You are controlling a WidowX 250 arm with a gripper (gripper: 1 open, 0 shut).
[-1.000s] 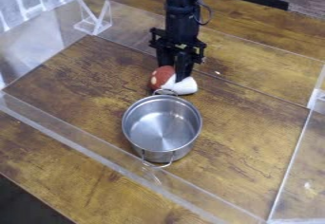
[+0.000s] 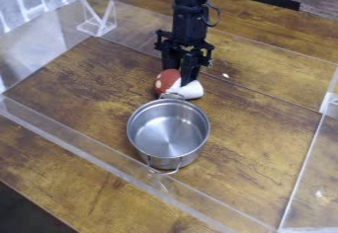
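A black robot gripper (image 2: 179, 67) reaches down from the top centre, its fingers closed on a red and white object (image 2: 183, 88) that rests low over the wooden surface, partly hidden by the fingers. Just in front of it, nearer the camera, stands a steel pot (image 2: 168, 135) with wire handles, empty inside.
Clear plastic walls border the wooden work surface (image 2: 79, 99) on the sides and front. A small clear plastic piece (image 2: 98, 20) stands at the back left. The wood to the left and right of the pot is bare.
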